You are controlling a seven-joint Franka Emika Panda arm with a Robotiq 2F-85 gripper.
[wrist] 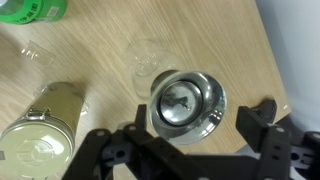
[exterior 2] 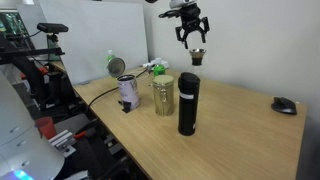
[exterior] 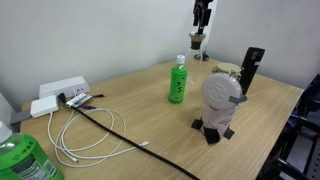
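Observation:
My gripper [exterior 2: 194,38] is open above a shiny metal cup [exterior 2: 197,57], with a gap between fingers and cup in exterior view 2. From the wrist, the round rim of the cup [wrist: 187,106] appears below and between the spread fingers, its hollow facing the camera. In exterior view 1 the cup [exterior: 196,41] looks brownish, high above the far end of the table. What holds it up cannot be made out clearly; a clear, see-through vessel [wrist: 148,58] shows beside it in the wrist view.
A green bottle [exterior: 178,80], a lidded canister [wrist: 42,130], a tall black cylinder [exterior 2: 188,103] and a pinkish-white container [exterior: 217,105] stand on the table. White cables [exterior: 90,140] lie at left in exterior view 1. A dark object [exterior 2: 285,104] rests far right in exterior view 2.

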